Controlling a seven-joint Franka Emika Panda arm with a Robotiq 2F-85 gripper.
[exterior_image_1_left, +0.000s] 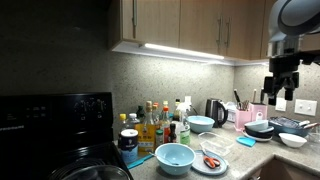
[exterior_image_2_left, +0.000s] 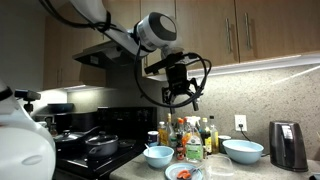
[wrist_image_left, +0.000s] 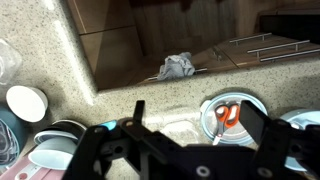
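Observation:
My gripper hangs high above the counter, open and empty, its fingers spread apart in the wrist view. Below it lies a light blue plate (wrist_image_left: 208, 122) with orange-handled scissors (wrist_image_left: 233, 116) on it, to the right in the wrist view. A crumpled grey cloth (wrist_image_left: 177, 66) sits near the counter edge, beside the open drawer (wrist_image_left: 150, 25). In the first exterior view the arm (exterior_image_1_left: 284, 75) reaches in from the right, clear of everything on the counter.
A blue bowl (exterior_image_1_left: 175, 158) and several bottles (exterior_image_1_left: 165, 122) stand left of the plate. The stove (exterior_image_1_left: 60, 130) is farther left, the kettle (exterior_image_1_left: 216, 111) toward the back. White and dark bowls (exterior_image_1_left: 292, 140) crowd the right side. Cabinets (exterior_image_1_left: 180, 22) overhang the counter.

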